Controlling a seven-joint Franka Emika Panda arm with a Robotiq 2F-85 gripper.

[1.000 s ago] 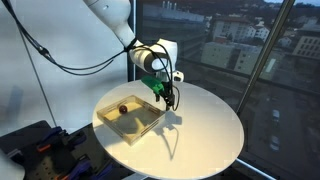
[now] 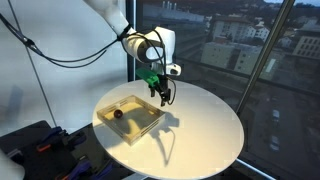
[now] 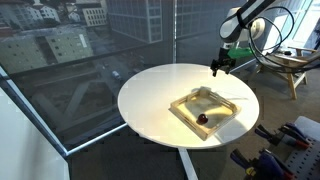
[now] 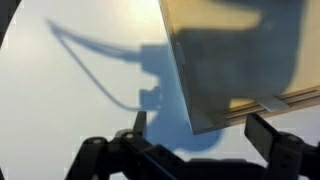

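Observation:
A shallow wooden tray [image 2: 145,128] lies on the white table, and a small dark red round object [image 2: 118,113] is inside it, well apart from my gripper [image 2: 163,100]. From the other side, that round object [image 3: 202,119] shows near the tray's front wall. My gripper [image 3: 214,73] hangs above the tabletop by the opposite end of the tray. In the wrist view the fingers are wide apart and empty; below the gripper is a corner of the tray [image 4: 190,75], with a small flat piece [image 4: 271,104] at its slatted edge. The round object is out of that view.
The white oval table [image 2: 205,125] is bare to the right of the tray. Dark chairs or stands [image 2: 62,150] are at the left side, and large windows line the back.
The round object has shifted left and toward the front within the tray. My arm has moved slightly left and up. The tray looks unmoved.

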